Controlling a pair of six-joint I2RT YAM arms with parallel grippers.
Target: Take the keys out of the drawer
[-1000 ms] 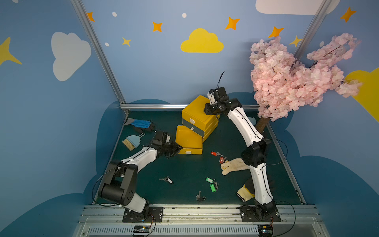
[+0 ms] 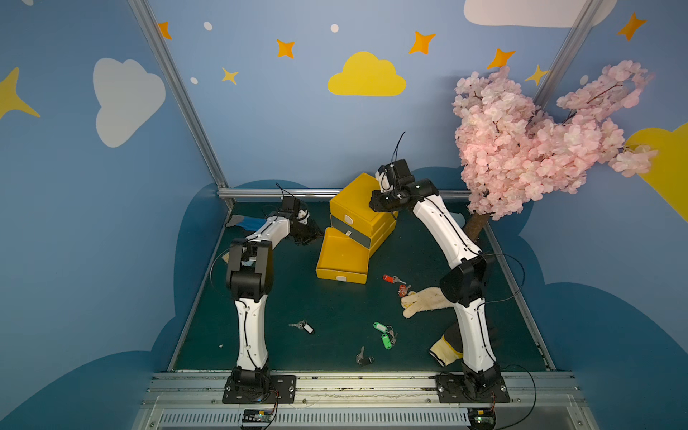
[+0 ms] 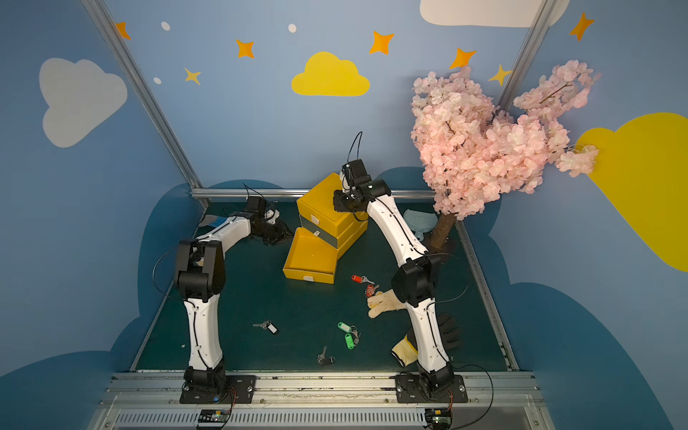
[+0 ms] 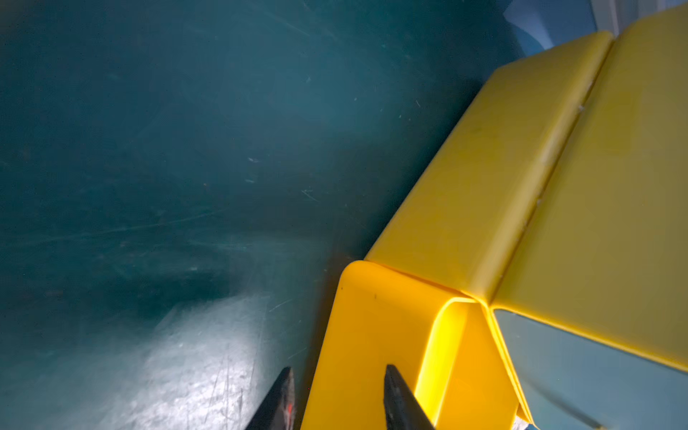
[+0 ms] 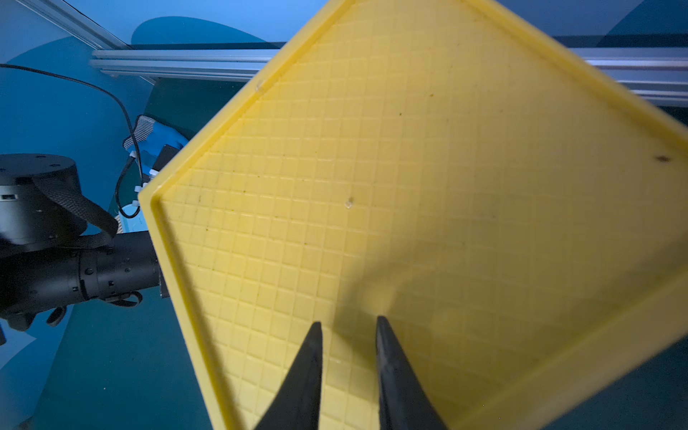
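A yellow drawer (image 2: pixel 344 252) is pulled out at the foot of the yellow cabinet (image 2: pixel 356 195); its visible floor is bare. Keys lie on the green table: a red-tagged set (image 2: pixel 394 278), another red set (image 2: pixel 403 290), a green-tagged set (image 2: pixel 387 341), a dark-tagged key (image 2: pixel 364 357) and a white-tagged set (image 2: pixel 308 328). My left gripper is open and empty, close to the outer left side of the drawer (image 4: pixel 358 344). Over the cabinet top (image 5: pixel 401 165) my right gripper has its fingers apart, nothing between them. Whether they touch the top cannot be told.
A cream glove (image 2: pixel 423 301) and a dark glove with a yellow-white cuff (image 2: pixel 445 349) lie by the right arm. At the back right stands a pink blossom tree (image 2: pixel 516 143). Bare table surrounds the keys in front of the drawer.
My left arm has moved toward the back, from the drawer's front left corner to its rear left side. The drawer sits very slightly farther forward. My right arm has barely shifted.
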